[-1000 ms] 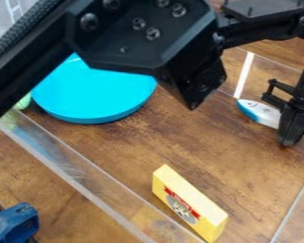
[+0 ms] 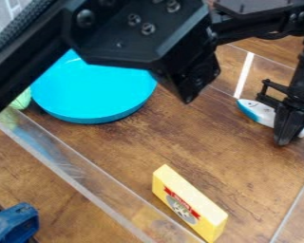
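My black gripper (image 2: 287, 123) reaches down at the right edge, shut, its tips low over a small white object with a light-blue end (image 2: 256, 110) lying on the wooden table. The tips hide part of that object, and I cannot tell whether they touch it. The black arm crosses the top of the view.
A blue round plate (image 2: 94, 95) lies at the upper left. A yellow box (image 2: 193, 204) with a red label lies at the lower middle. A clear strip (image 2: 85, 182) runs diagonally at the left, with a blue object (image 2: 12, 226) in the corner. The middle wood is clear.
The arm and gripper have shifted slightly to the left since a second ago. The box and plate stay in place.
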